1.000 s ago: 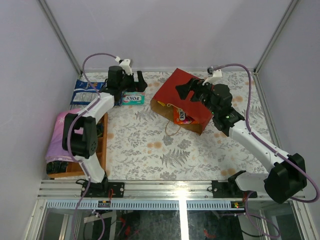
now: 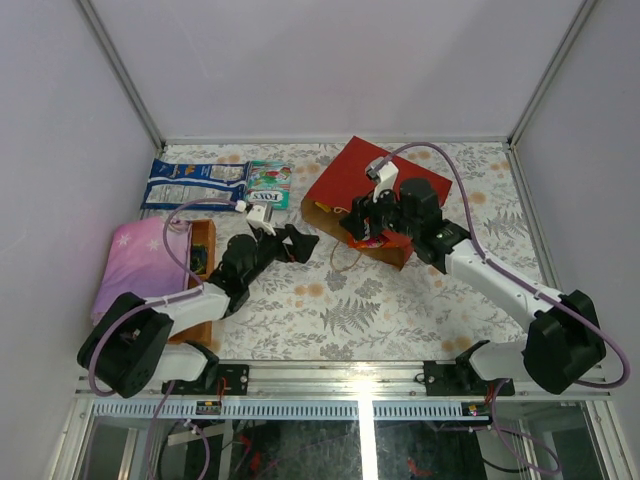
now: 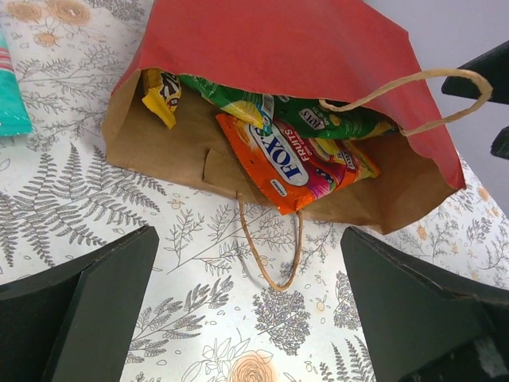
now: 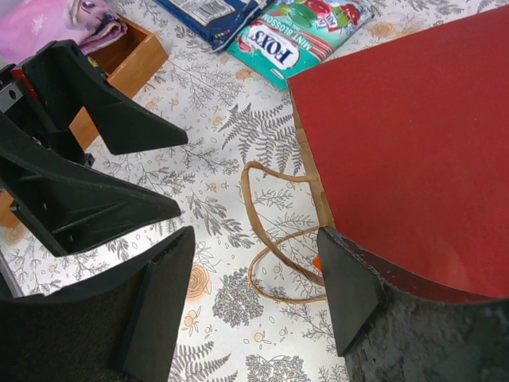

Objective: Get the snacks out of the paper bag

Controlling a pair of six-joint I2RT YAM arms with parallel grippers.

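The red paper bag [image 2: 350,175] lies on its side, its brown mouth turned toward my left arm. Inside, the left wrist view shows an orange Fox's pack [image 3: 278,159], green packs [image 3: 231,102] and a small yellow pack [image 3: 161,95]. My left gripper [image 2: 308,246] stands open in front of the mouth, nothing between its fingers. Above the mouth hovers my right gripper, its fingers apart. A bag handle [image 4: 253,208] stands up in the gap between them; whether a finger touches it I cannot tell. The other handle [image 3: 258,263] lies on the table.
At the back left lie a blue pack [image 2: 190,185] and a teal Fox's pack [image 2: 268,180]. A wooden box [image 2: 203,240] with a pink pillow-like bundle [image 2: 140,260] stands at the left. The front middle of the patterned table is clear.
My left gripper has come from beside the teal pack toward the front and right, to the bag mouth. My right gripper has shifted left and forward over the mouth.
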